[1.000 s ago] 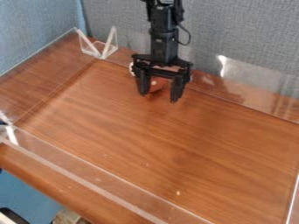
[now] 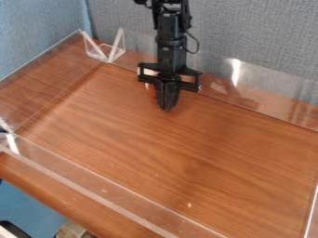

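Note:
My black gripper [image 2: 166, 104] hangs from the arm at the top centre, low over the back of the wooden tray floor [image 2: 174, 167]. Its fingers are drawn together. A small reddish-orange thing sits behind them, mostly hidden by the gripper; I cannot make out its shape or see anything held.
Clear walls edge the floor. A white wire-like object [image 2: 104, 48] is at the back left corner. The middle and front of the floor are clear. Grey padded walls stand behind and to the left.
The gripper's fingers have closed from apart to together, and the gripper has shifted slightly. The reddish thing behind it is now more hidden.

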